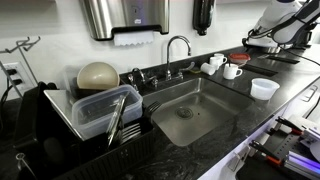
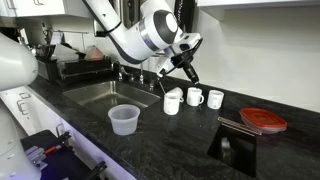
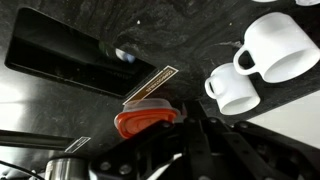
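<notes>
High over the far counter, my gripper (image 2: 189, 74) hangs from the white arm. In the wrist view the dark fingers (image 3: 193, 110) are close together at the lower middle, with nothing seen between them. White mugs stand below: a larger mug (image 3: 280, 47) and a smaller mug (image 3: 235, 88) lie to the right of the fingers there. To their left is a red-lidded container (image 3: 145, 117). Exterior view 2 shows a mug (image 2: 172, 101), another mug (image 2: 215, 99) and red lids (image 2: 263, 119), all apart from the gripper.
A pale plastic tub (image 2: 125, 120) stands near the counter's front edge beside the sink (image 1: 190, 112). A dark rectangular panel (image 2: 232, 152) is set in the counter. The dish rack (image 1: 70, 150) and a clear bin (image 1: 105, 110) fill the near left.
</notes>
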